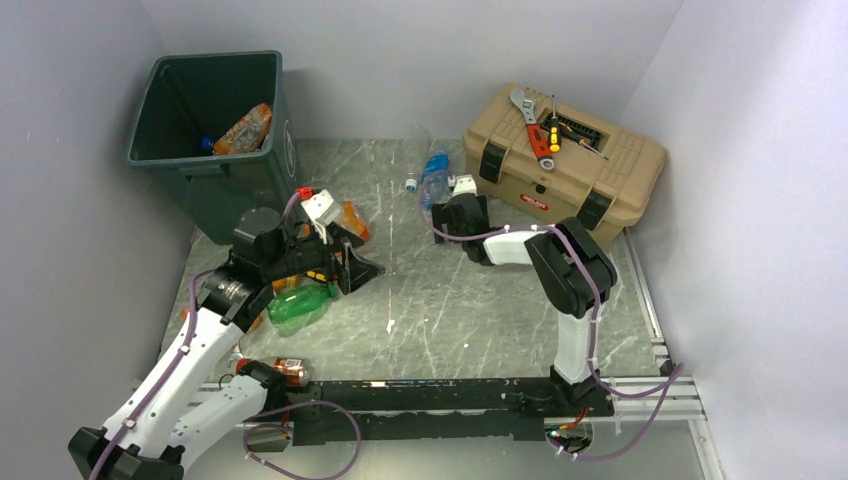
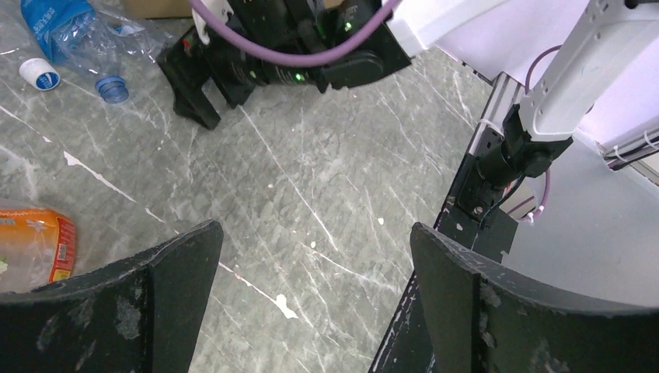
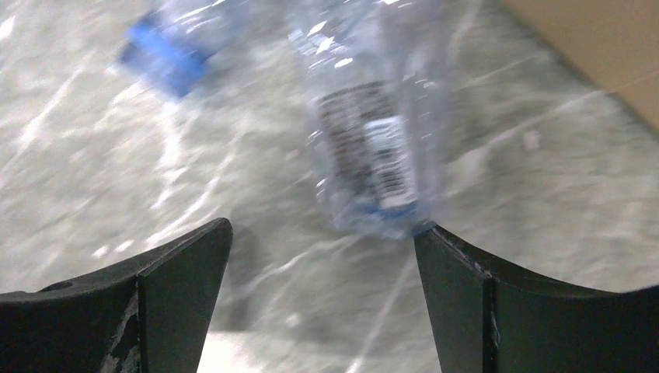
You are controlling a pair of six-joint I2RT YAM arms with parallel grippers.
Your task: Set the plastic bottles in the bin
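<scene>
My right gripper is open over clear and blue plastic bottles beside the toolbox; in the right wrist view a clear bottle lies just ahead of its fingers, a blue piece to its left. My left gripper stands open over the floor near an orange bottle and a green bottle, nothing between its fingers. The green bin at the back left holds an orange bottle and something blue.
A tan toolbox with tools on top stands at the back right. A can lies at the front edge. The middle and front right of the grey floor are clear.
</scene>
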